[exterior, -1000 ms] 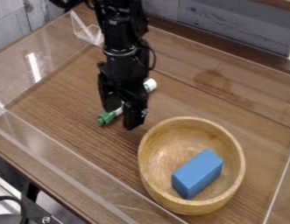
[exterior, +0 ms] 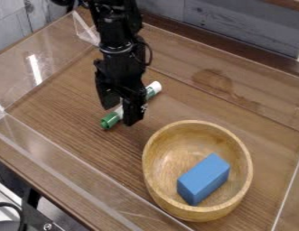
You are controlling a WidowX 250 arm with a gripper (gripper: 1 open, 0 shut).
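Observation:
My black gripper (exterior: 117, 103) is low over the wooden table, its fingers open on either side of a slim green and white marker (exterior: 110, 121). The marker lies diagonally, partly hidden behind the fingers. A light wooden bowl (exterior: 169, 198) at the lower right holds a blue block (exterior: 202, 178).
The table (exterior: 67, 153) has free room to the left and at the back right. Clear raised edges run along the left and right sides, and a dark cable shows at the bottom left.
My gripper has moved left, over the marker. The marker, bowl and block look unmoved.

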